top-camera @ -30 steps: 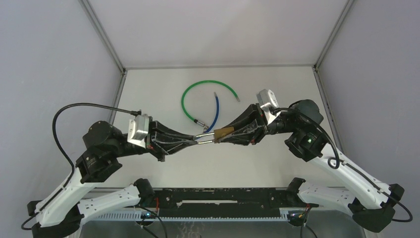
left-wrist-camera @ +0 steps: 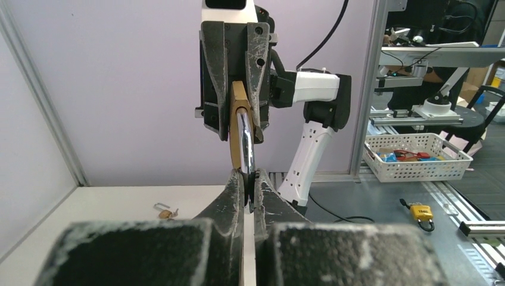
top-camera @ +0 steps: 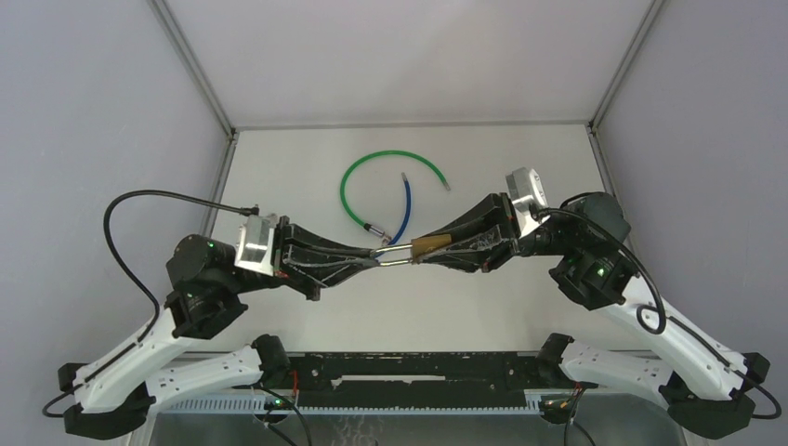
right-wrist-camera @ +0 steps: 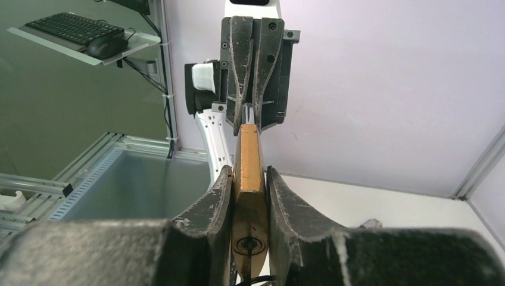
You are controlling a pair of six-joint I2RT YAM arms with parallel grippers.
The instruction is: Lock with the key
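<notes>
A brass padlock is stretched between my two grippers above the table, its brass body (top-camera: 430, 246) to the right and its silver shackle (top-camera: 398, 262) pointing left. My left gripper is shut on the rounded end of the shackle. My right gripper has one finger on each side of the body and is closed on it. The round keyhole (right-wrist-camera: 249, 245) faces the right wrist camera, dark, with no key visible in it. Nowhere can I clearly make out a key.
A green hose (top-camera: 344, 195) and a blue hose (top-camera: 407, 209) lie behind the grippers. A small brass-coloured item (left-wrist-camera: 167, 213) with a metal loop lies on the table. A yellow padlock (left-wrist-camera: 421, 213) and a white basket (left-wrist-camera: 417, 170) are beyond it.
Both grippers and the padlock have shifted a little to the right. The padlock body now sits more level. The hold on both ends looks the same.
</notes>
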